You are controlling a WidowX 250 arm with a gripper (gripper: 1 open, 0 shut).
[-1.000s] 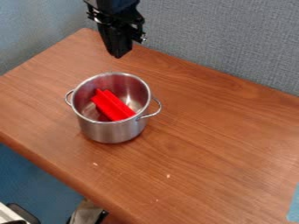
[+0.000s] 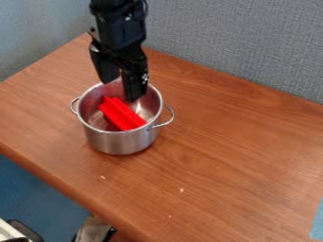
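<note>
A steel pot [image 2: 120, 138] with two loop handles stands on the wooden table at the left of the camera view. A bright red oblong object [image 2: 124, 116] lies inside it. My black gripper [image 2: 121, 87] hangs over the pot's back part, its fingers open and reaching down to about rim height, just behind the red object. Whether they touch anything is hard to tell.
The wooden table [image 2: 240, 161] is bare to the right of the pot. Grey padded walls [image 2: 240, 43] stand behind it. The table's near-left edge drops to a blue floor.
My gripper has come down from above the back of the table to the pot, moving slightly toward the left. The pot and red object look unmoved.
</note>
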